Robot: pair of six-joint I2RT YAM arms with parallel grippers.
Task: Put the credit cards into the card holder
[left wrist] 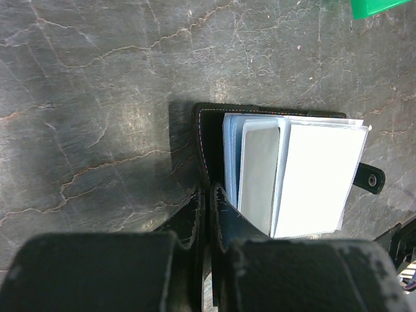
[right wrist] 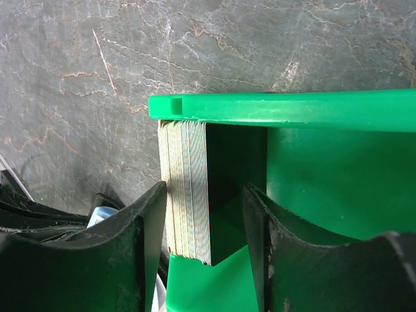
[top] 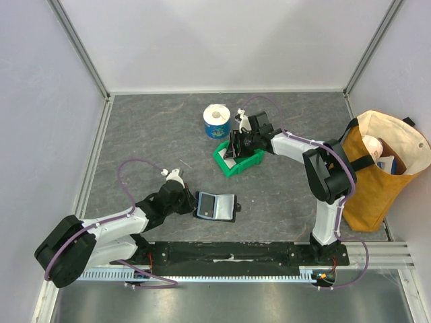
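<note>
The black card holder lies opened out near the table's front edge, its clear sleeves fanned to the right in the left wrist view. My left gripper is shut on the holder's near left edge. A tight stack of white cards stands on edge at one end of the green tray. Over that end, my right gripper is part open; its left finger overlaps the stack's outer side, while the other finger stands apart from the cards. Whether the left finger touches them, I cannot tell.
A blue-and-white round tub stands just behind the green tray. At the far right is a yellow bag with things inside. The table's left and back left are bare.
</note>
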